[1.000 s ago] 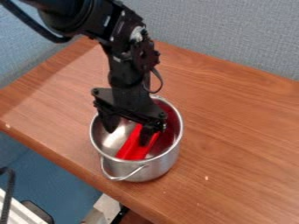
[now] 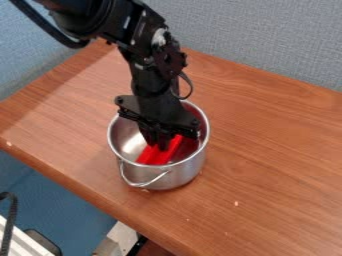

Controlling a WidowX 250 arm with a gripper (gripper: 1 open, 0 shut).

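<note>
My black gripper [image 2: 160, 130] reaches down from above into a steel pot [image 2: 140, 175] with a wire handle hanging at its front. A red elongated object [image 2: 152, 154] lies inside the pot, directly beneath my fingers. The fingertips are partly hidden against the dark parts and the pot's inside, so I cannot tell whether they are shut on the red object.
The wooden table [image 2: 267, 170] is bare to the right and behind the pot. A grey padded wall runs along the back. The table's left front edge is close to the pot, with blue floor and some white items below.
The gripper has moved slightly up and to the right in the view, and its fingers look closer together. The pot appears shifted slightly up in the view.
</note>
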